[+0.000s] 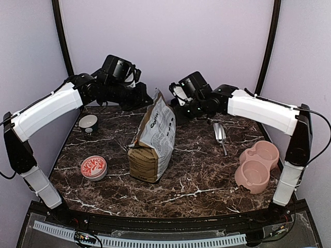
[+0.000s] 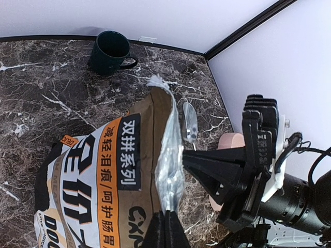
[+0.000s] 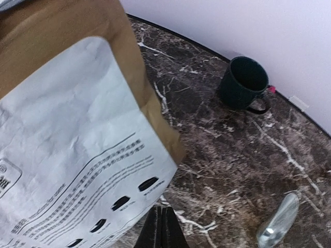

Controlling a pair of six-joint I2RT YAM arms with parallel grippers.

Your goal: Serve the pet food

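The pet food bag (image 1: 158,134) stands upright mid-table, brown and white, its top edge raised in a peak. At that edge is my left gripper (image 1: 150,101), shut; in the left wrist view the silvery rim runs down into its fingertips (image 2: 164,219). My right gripper (image 1: 175,102) is at the bag's right side just below the peak. Its fingers (image 3: 158,227) are shut with nothing visible between them, and the bag's white panel lies to their left. A metal scoop (image 1: 220,133) rests at the right. The pink double bowl (image 1: 239,175) sits at front right.
A dark green mug (image 2: 106,54) stands at the back, mostly hidden by the arms from above. Left of the bag are a cup (image 1: 88,124) and a round tin with a red-patterned lid (image 1: 93,167). The front middle of the table is clear.
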